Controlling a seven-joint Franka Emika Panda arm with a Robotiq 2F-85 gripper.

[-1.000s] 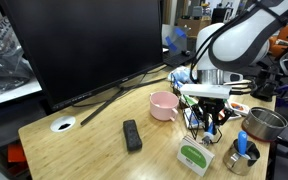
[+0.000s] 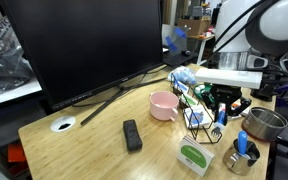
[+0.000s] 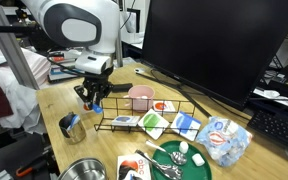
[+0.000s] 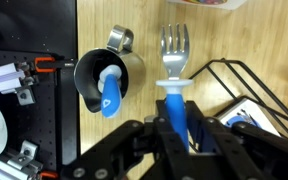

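Note:
My gripper is shut on a fork's blue handle (image 4: 177, 112); the metal tines (image 4: 175, 43) stick out past the fingers. In exterior view 1 the fork (image 2: 217, 131) hangs tines down under the gripper (image 2: 223, 108), beside the wire rack. A metal cup (image 4: 134, 72) with a blue-handled utensil (image 4: 110, 90) inside stands to the fork's left in the wrist view. Exterior view 2 shows the cup (image 3: 76, 135) just in front of the gripper (image 3: 90, 101), the fork outside it.
The wire rack (image 3: 124, 127) holds several cards or plates close by. A metal pot (image 2: 265, 122), a pink bowl (image 2: 164, 105) and a green-and-white box (image 2: 195, 155) stand around. Cutlery lies on a green plate (image 3: 197, 172). The left side of the table is mostly free.
In exterior view 1 my gripper has moved right and slightly up with the fork, away from the rack's middle and closer to the cup. The other things look unmoved.

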